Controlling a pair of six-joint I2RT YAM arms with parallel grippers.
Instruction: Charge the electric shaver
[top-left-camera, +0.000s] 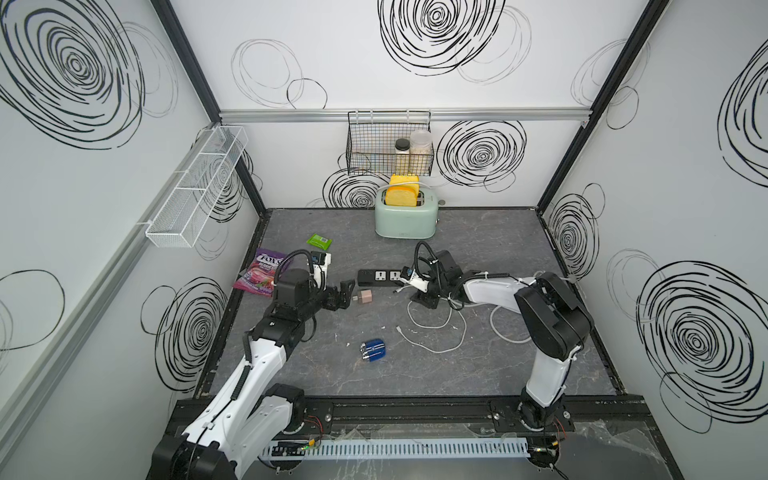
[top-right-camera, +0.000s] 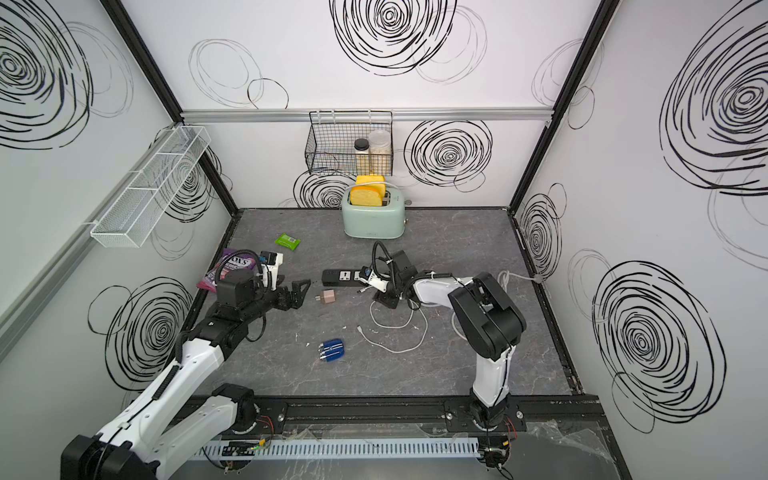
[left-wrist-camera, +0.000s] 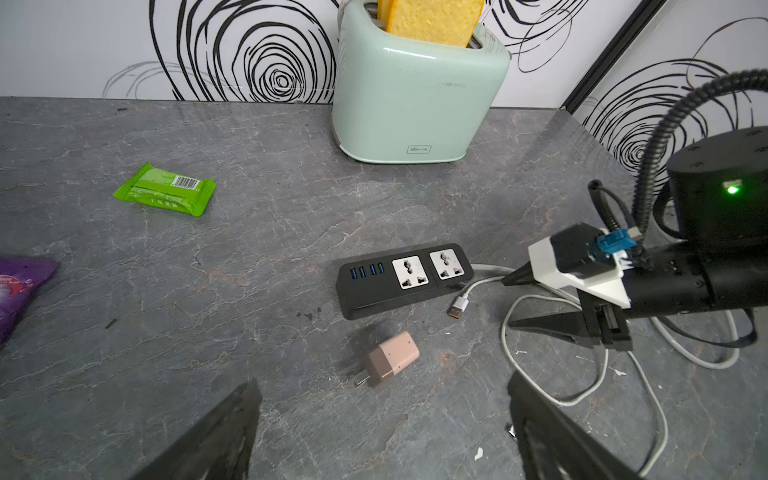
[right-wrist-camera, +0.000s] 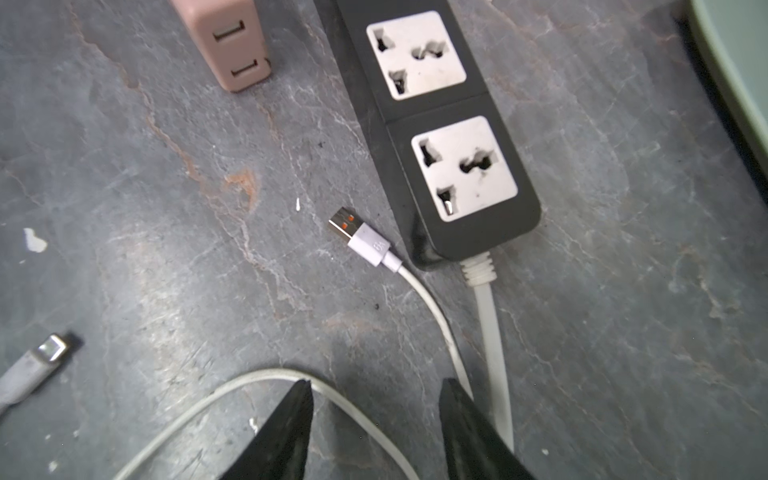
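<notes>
The blue shaver (top-left-camera: 373, 349) lies near the front middle of the table. A pink charging block (left-wrist-camera: 392, 357), prongs out, rests in front of the black power strip (left-wrist-camera: 400, 302). Beside the strip's right end is the white cable's USB plug (right-wrist-camera: 368, 242); the cable's other end (right-wrist-camera: 28, 372) lies to the left in the right wrist view. My left gripper is open and empty, high over the table on the block's near side. Fingers apart, with nothing gripped, my right gripper hangs over the cable, pointing at the USB plug.
A green toaster (left-wrist-camera: 408, 104) with yellow bread stands behind the strip. A green packet (left-wrist-camera: 168, 189) and a purple bag (top-left-camera: 260, 273) lie at the left. The strip's grey cord (right-wrist-camera: 494, 352) runs beside the USB cable. The table's front middle is mostly clear.
</notes>
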